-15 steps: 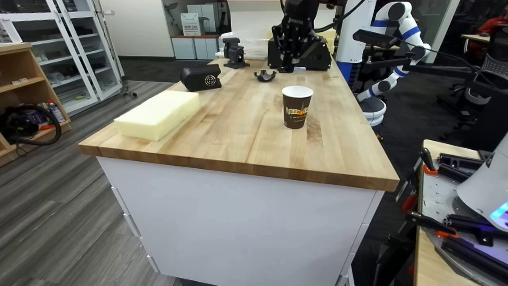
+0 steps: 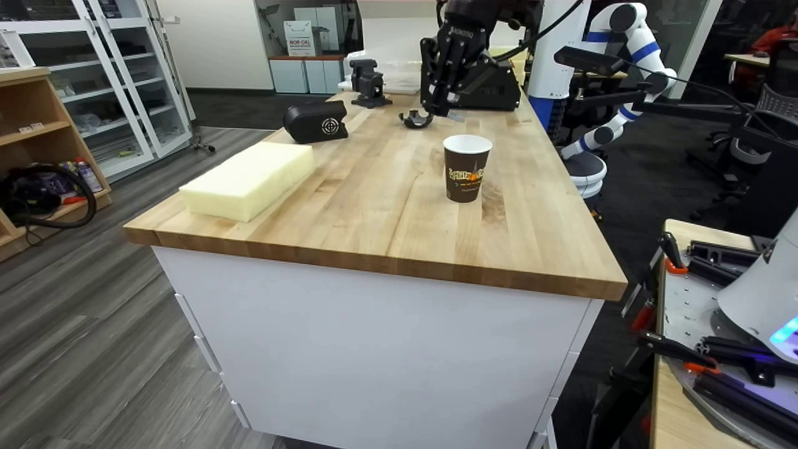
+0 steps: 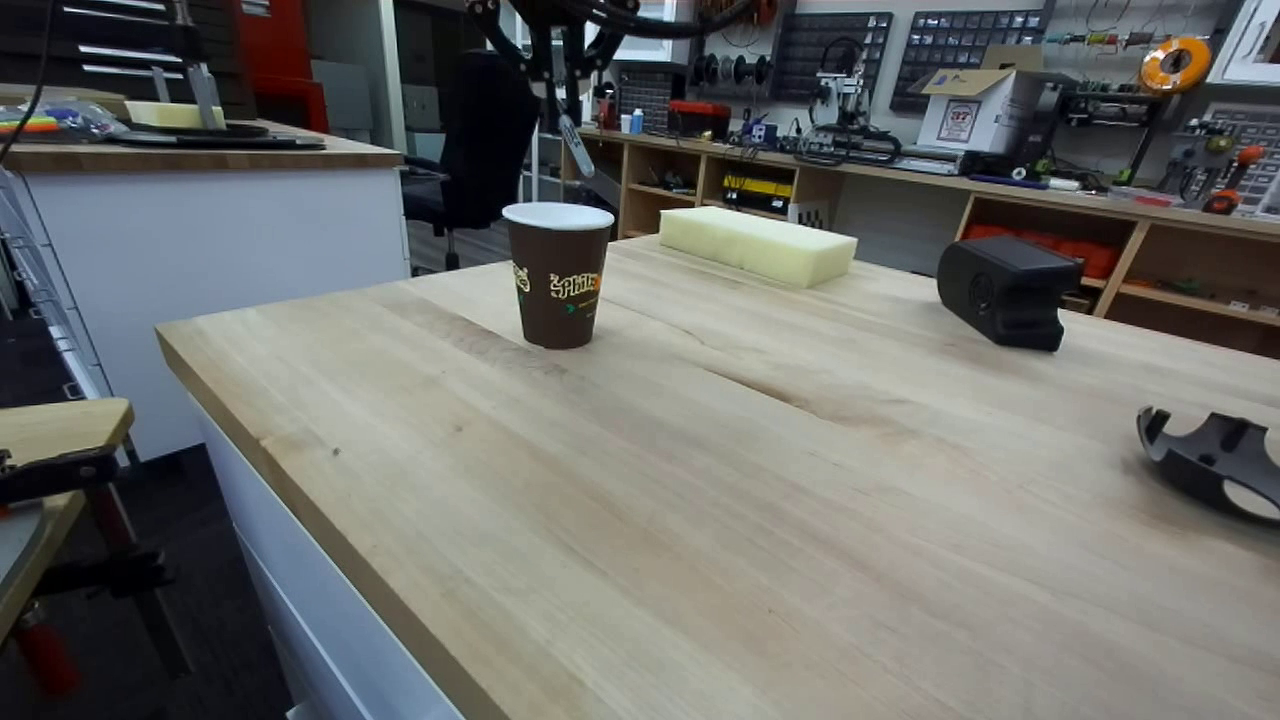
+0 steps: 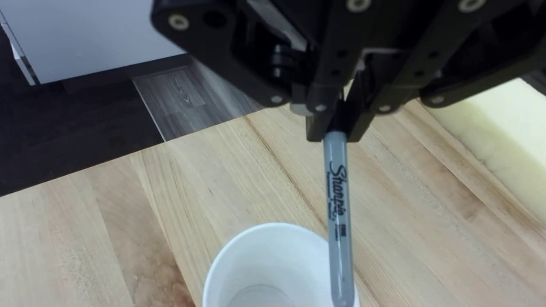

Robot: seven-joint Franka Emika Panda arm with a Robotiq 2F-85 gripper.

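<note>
A grey Sharpie marker (image 4: 338, 220) is pinched at one end by my gripper, which is shut on it. In the wrist view its free end overlaps the right rim of a paper cup (image 4: 258, 261), whose white inside looks empty where it shows. Seen from the side, the brown cup (image 3: 559, 276) stands upright on the wooden table, and the marker (image 3: 576, 146) hangs tilted above its rim, apart from it. My gripper (image 2: 442, 112) appears above and behind the cup (image 2: 465, 168) in exterior view 1.
A pale yellow foam block (image 2: 250, 179) lies at the table's left edge. Beyond it are a black case (image 2: 315, 122) and a curved black part (image 2: 416, 119). Bare wood (image 3: 672, 504) surrounds the cup.
My gripper has shifted slightly sideways in exterior view 1, and the marker's angle has changed. The cup and foam block have stayed put.
</note>
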